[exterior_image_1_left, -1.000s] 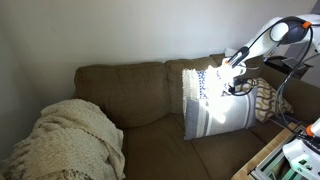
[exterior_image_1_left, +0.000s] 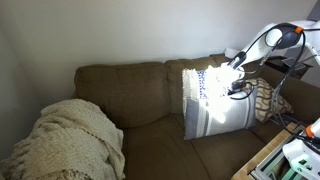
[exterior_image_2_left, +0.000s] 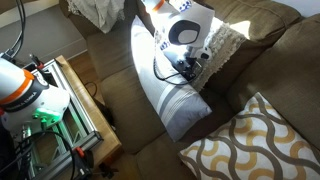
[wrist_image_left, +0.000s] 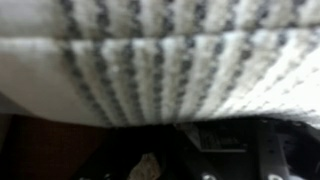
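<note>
A white pillow with grey stripes (exterior_image_1_left: 218, 116) leans against the back of the brown couch. In exterior view 2 the same striped pillow (exterior_image_2_left: 160, 85) stands in front of a cream knitted throw (exterior_image_2_left: 222, 48). My gripper (exterior_image_2_left: 188, 72) is down at the pillow's top edge, between it and the throw. Pale ribbed fabric with dark stripes (wrist_image_left: 150, 70) fills most of the wrist view, very near the camera. Dark gripper parts show along the bottom there, too dim to tell how the fingers stand or whether cloth lies between them.
A patterned yellow-and-grey pillow (exterior_image_2_left: 255, 145) lies on the couch beside the striped one. Another heap of cream knitted blanket (exterior_image_1_left: 70, 140) covers the couch's left end. The middle seat (exterior_image_1_left: 150, 145) is bare. A wooden table edge (exterior_image_2_left: 88, 110) borders the arm's base.
</note>
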